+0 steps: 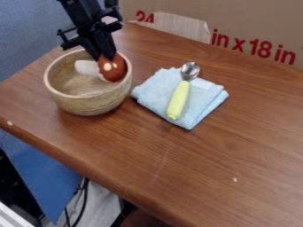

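My black gripper (104, 49) reaches down from the top left into a wooden bowl (76, 100) at the left of the table. Beneath its fingers is a reddish-orange object with a pale spot (112, 67), and a white item (87, 67) lies beside it in the bowl. The fingertips are hidden by the orange object, so I cannot tell whether they are shut on it.
A folded light-blue cloth (207, 99) lies right of the bowl, with a spoon with a pale yellow handle (179, 100) on it. A cardboard box (249, 27) stands at the back. The right and front of the wooden table (201, 177) are clear.
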